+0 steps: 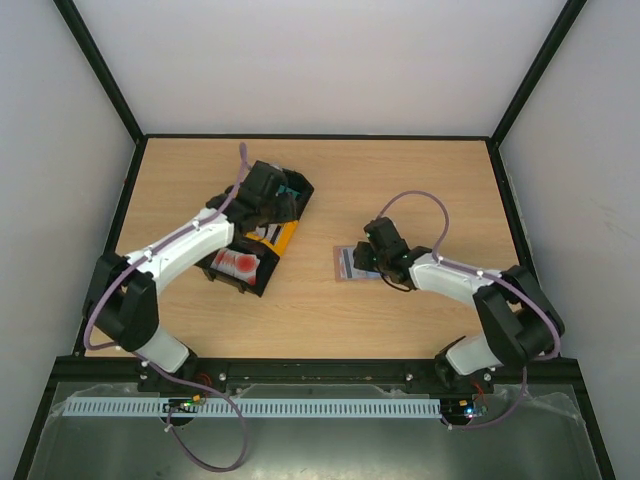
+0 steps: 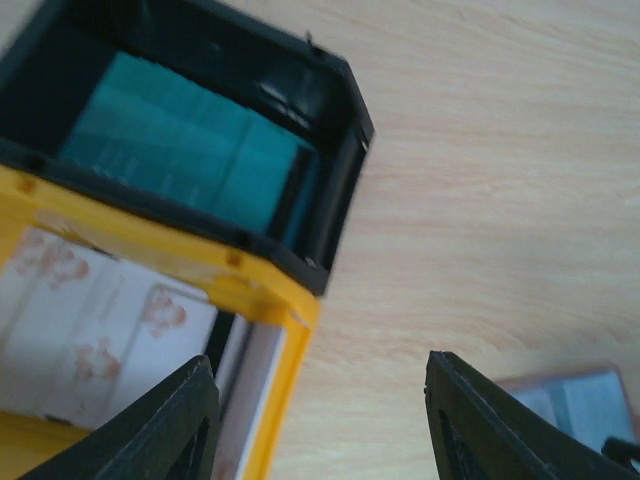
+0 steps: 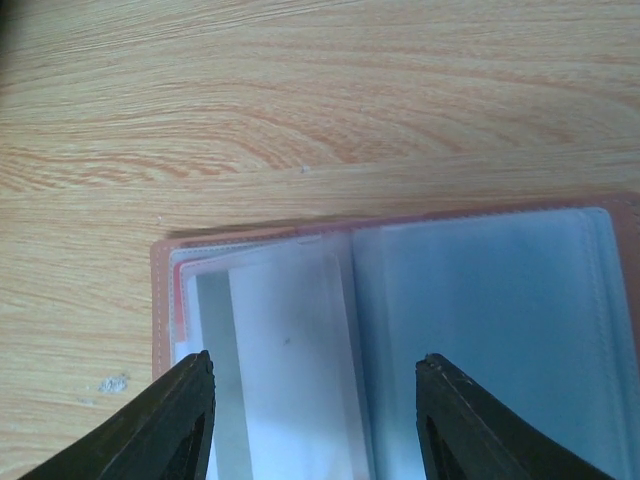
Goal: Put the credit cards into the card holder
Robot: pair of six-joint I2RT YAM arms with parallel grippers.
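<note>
The card holder [image 3: 480, 330] lies flat on the table, pale blue with a pinkish-brown border; a white, grey-striped card [image 3: 295, 370] is in its left pocket. My right gripper is open over it, nothing visible between its fingers. My left gripper stands open above the right end of the sorting trays, empty. The yellow tray [image 2: 290, 370] holds white cards with reddish prints [image 2: 150, 350]; the black tray [image 2: 340, 190] behind it holds teal cards [image 2: 180, 150]. In the top view, red-and-white cards [image 1: 238, 264] sit in the front black tray.
The trays occupy the left-middle of the table. Bare wood surrounds the card holder and stretches across the back and right. Frame rails and walls bound the surface.
</note>
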